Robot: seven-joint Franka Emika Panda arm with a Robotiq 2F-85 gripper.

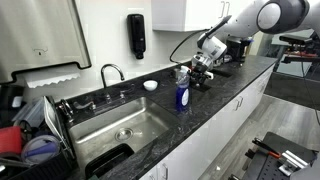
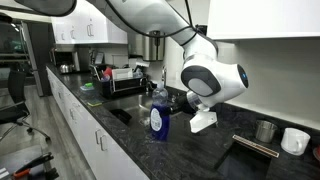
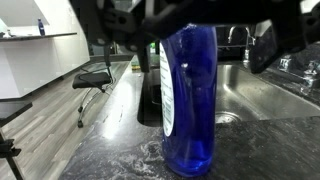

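A blue bottle with a white label (image 3: 190, 105) stands upright on the dark countertop; its top is cut off in the wrist view. My gripper is open, its dark, blurred fingers (image 3: 270, 35) showing on both sides of the bottle's upper part. Whether the bottle is between the fingertips or just beyond them is hard to tell. From the side, the bottle (image 2: 160, 112) appears close in front of the gripper (image 2: 178, 103). In the other exterior view, the arm reaches in from the right, behind the bottle (image 1: 182, 97).
Beyond the bottle lies a steel sink (image 1: 125, 130) with a faucet (image 1: 112, 74). A white bowl (image 1: 150, 85) sits near the wall. A black tray (image 2: 240, 165), a metal cup (image 2: 265, 131) and a white mug (image 2: 295, 140) occupy the counter's other side.
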